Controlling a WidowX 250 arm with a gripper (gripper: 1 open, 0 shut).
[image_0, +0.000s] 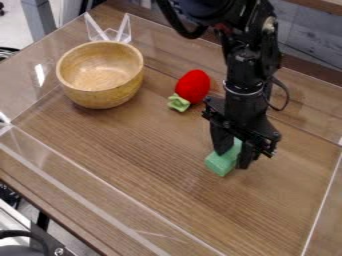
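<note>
My black gripper (241, 141) is low over the wooden table, its fingers around a small green object (221, 162) lying right of centre. Whether the fingers are closed on it is hard to see. A red strawberry-like object (193, 87) with a green top lies behind and to the left of the gripper. A tan bowl (100, 74) sits at the upper left.
The wooden table (107, 180) is clear across the front and at the right. A clear plastic object (111, 30) with two prongs stands at the back left, behind the bowl.
</note>
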